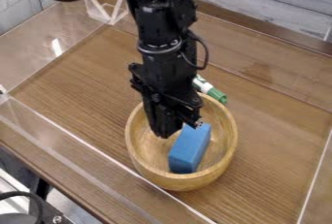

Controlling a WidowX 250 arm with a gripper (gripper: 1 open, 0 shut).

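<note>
The black robot arm hangs from the top centre, its gripper [170,121] low over the left half of a round wooden bowl [147,153]. Whether the fingers are open or shut is unclear against the dark body. A blue block [189,150] lies in the right of the bowl, right of and below the fingertips. A white and green marker-like object [215,94] lies behind the bowl on the right, partly hidden by the arm.
The wooden table [72,87] is clear to the left and right of the bowl. A clear plastic bracket with white edges [104,5] is at the back left. A black cable [19,208] is at the lower left corner.
</note>
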